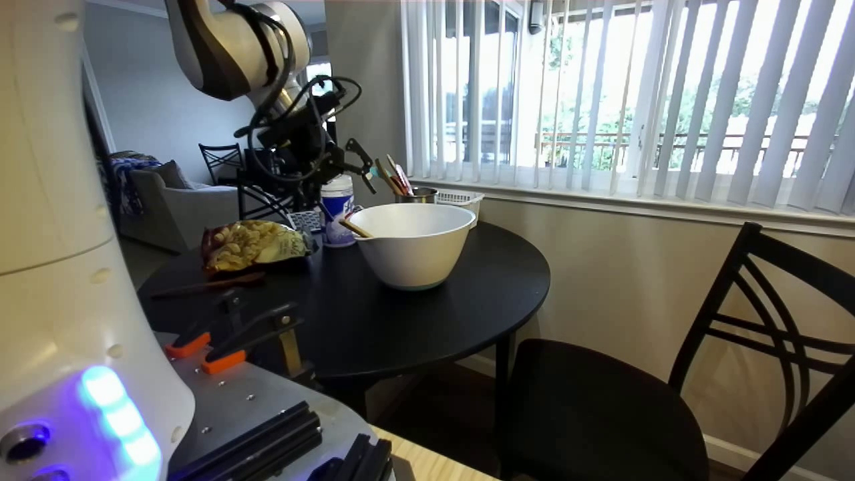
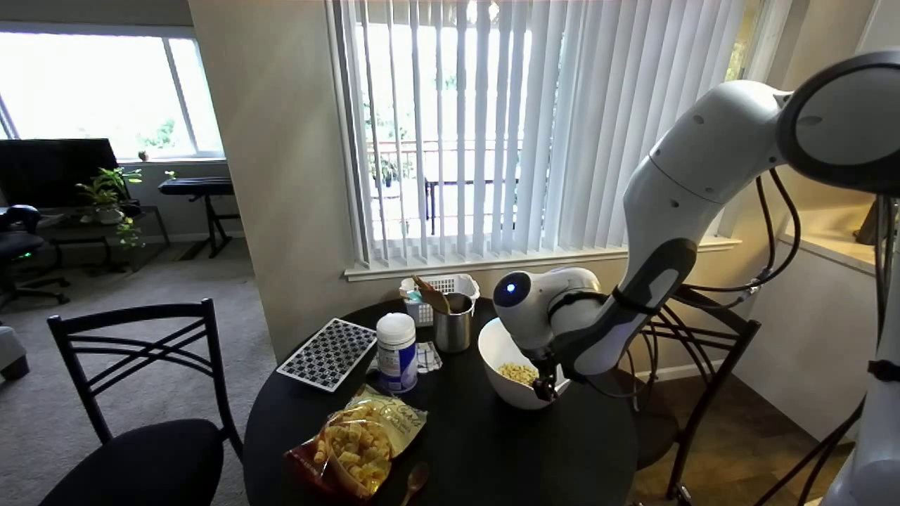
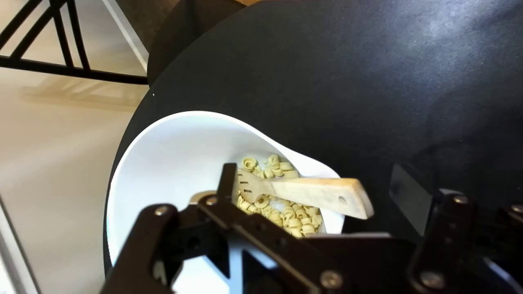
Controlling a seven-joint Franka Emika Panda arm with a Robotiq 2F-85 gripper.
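A large white mixing bowl (image 1: 413,252) stands on the round black table (image 1: 481,304). Small curled pasta pieces (image 3: 295,219) lie at its bottom, as the wrist view shows. A slotted wooden utensil (image 3: 314,191) rests in the bowl, its handle sticking out over the pouring lip. My gripper is open, one finger on each side of that handle in the wrist view, with neither visibly touching it. In exterior view 1 the gripper (image 1: 349,200) hangs above the handle's end. The arm hides part of the bowl in exterior view 2.
An open bag of snacks (image 2: 363,443), a wooden spoon (image 2: 415,481), a white-and-blue canister (image 2: 396,353), a metal utensil pot (image 2: 453,325), a white basket (image 2: 418,310) and a patterned board (image 2: 329,354) share the table. Its front part is bare.
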